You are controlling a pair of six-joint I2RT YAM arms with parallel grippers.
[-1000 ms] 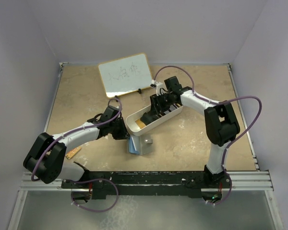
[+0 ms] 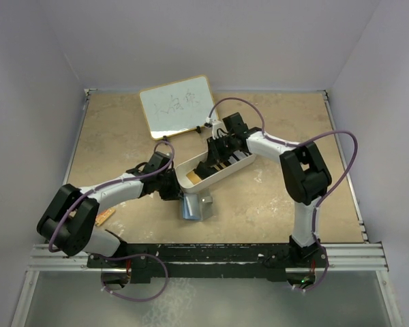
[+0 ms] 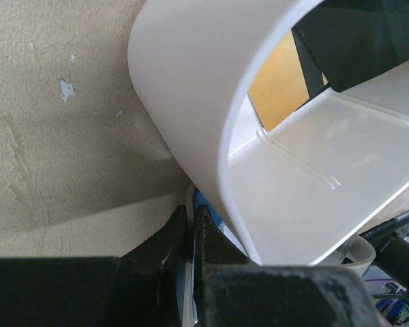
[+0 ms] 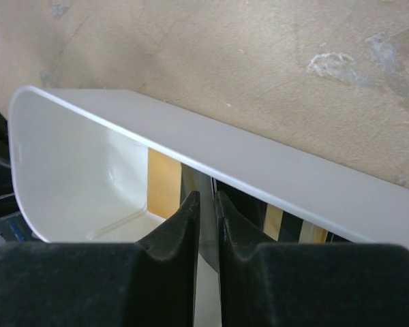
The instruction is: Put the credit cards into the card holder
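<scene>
A white tray (image 2: 231,174) holds several dark and tan cards (image 2: 192,176). My right gripper reaches into it, shut on a thin dark card (image 4: 204,184) beside a tan card (image 4: 162,182). My left gripper is shut at the tray's near-left end, against a blue and clear card holder (image 2: 191,206); a thin pale edge runs along its fingers, and whether it lies between them is unclear.
A whiteboard (image 2: 178,105) lies behind the tray. A small orange object (image 2: 103,216) sits at the left front. The table is clear at the back left and right front.
My right gripper has moved a little left and down along the tray, and the tray appears shifted slightly left. The left arm has barely moved.
</scene>
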